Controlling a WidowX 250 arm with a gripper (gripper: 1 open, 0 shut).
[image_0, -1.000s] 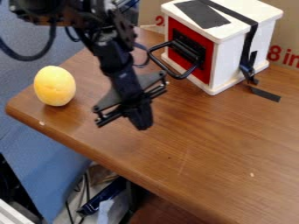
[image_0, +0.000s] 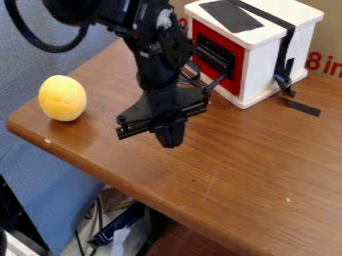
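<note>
My black gripper hangs low over the wooden table, left of center and pointing down; whether its fingers are open or shut is hard to tell. A yellow egg-shaped object rests at the table's left edge, to the left of my gripper. Behind my gripper, at the upper right, stands a white box with a red front, a black handle and black straps.
A cardboard box is at the back right. The table's right and front part is clear. Past its left edge are a blue surface and some cables and items below.
Over the last second my gripper has shifted slightly, a little up and to the right. The yellow object and the white box look unmoved.
</note>
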